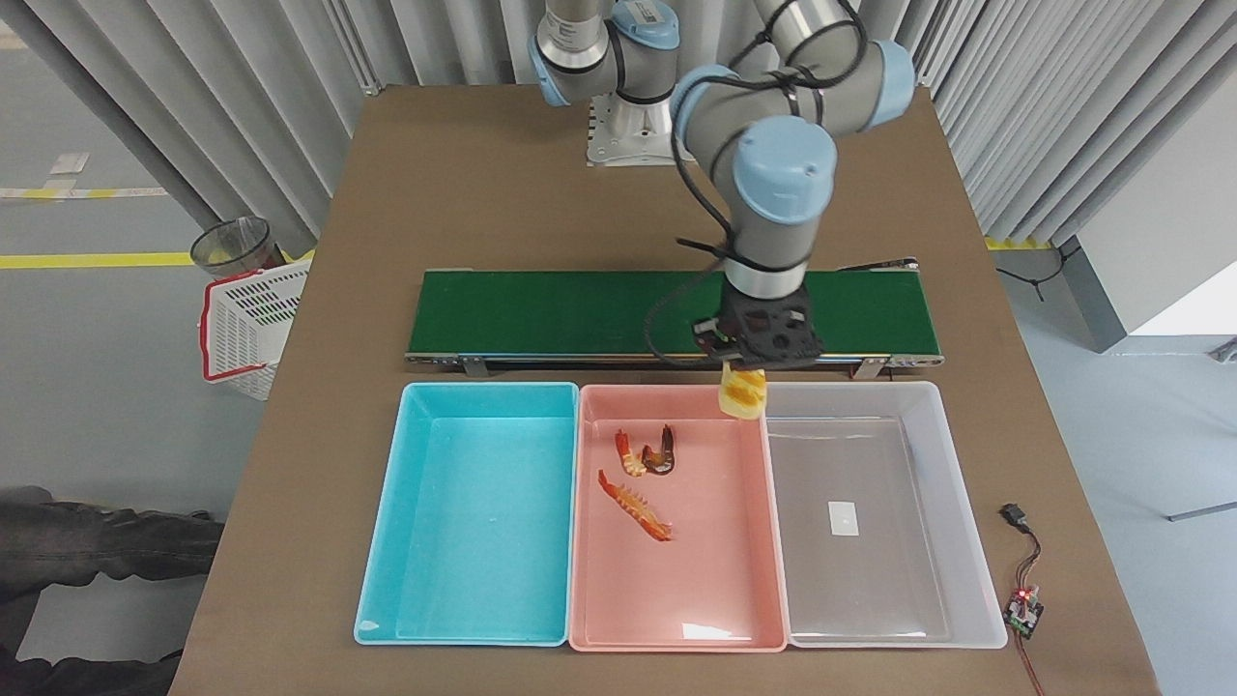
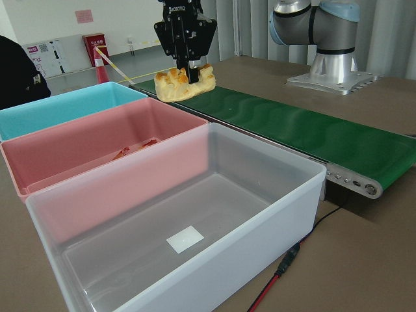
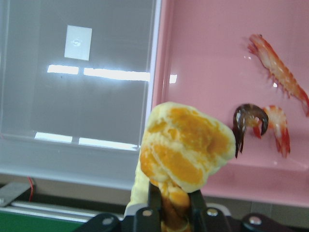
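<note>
My gripper is shut on a puffy yellow-orange pastry [image 1: 742,392], seen from above in the wrist view and hanging under the fingers in the left view [image 2: 184,88]. It hangs above the far rim of the trays, where the pink tray [image 1: 679,586] meets the clear tray [image 1: 883,580]. The pink tray holds several shrimp [image 1: 634,508], orange and dark. The clear tray is empty but for a white label [image 1: 843,518] on its bottom.
An empty blue tray [image 1: 464,534] stands left of the pink one. A green conveyor [image 1: 522,313] runs behind the trays. A cable with a small board [image 1: 1022,609] lies at the right. My arm's base [image 2: 331,81] stands at the back.
</note>
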